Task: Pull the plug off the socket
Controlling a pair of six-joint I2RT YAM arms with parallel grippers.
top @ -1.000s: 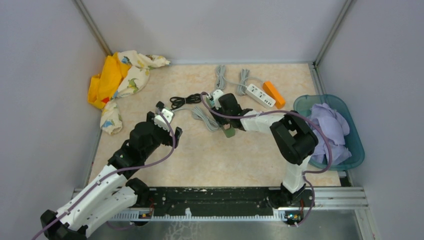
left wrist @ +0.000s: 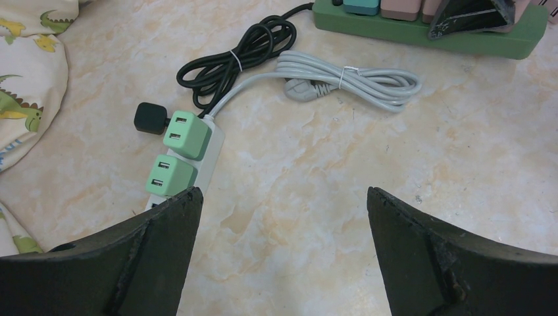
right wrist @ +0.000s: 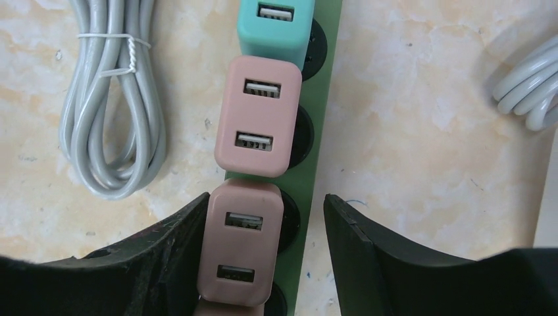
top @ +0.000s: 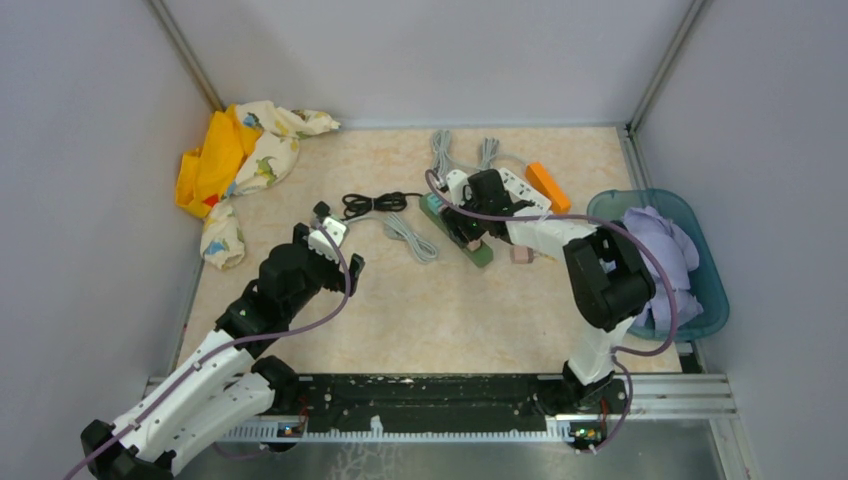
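Observation:
A green power strip (top: 483,256) lies diagonally near the table's middle, partly covered by my right arm. In the right wrist view it carries a teal plug (right wrist: 275,29), a pink plug (right wrist: 258,115) and a nearer pink plug (right wrist: 241,243); another pink edge shows below. My right gripper is part open around the nearer pink plug. Its left finger (right wrist: 174,257) overlaps the plug's edge, while a gap separates the right finger (right wrist: 368,257) from it. My left gripper stands open above bare table, holding nothing.
A pink block (top: 521,255) lies right of the strip. Near my left gripper is a white strip with green plugs (left wrist: 187,135). Coiled grey cable (left wrist: 368,84) and black cable (left wrist: 247,56) lie between. A bin (top: 705,270) stands right; the front middle is clear.
The green strip has shifted right too, and the black cable slightly. The left arm is still.

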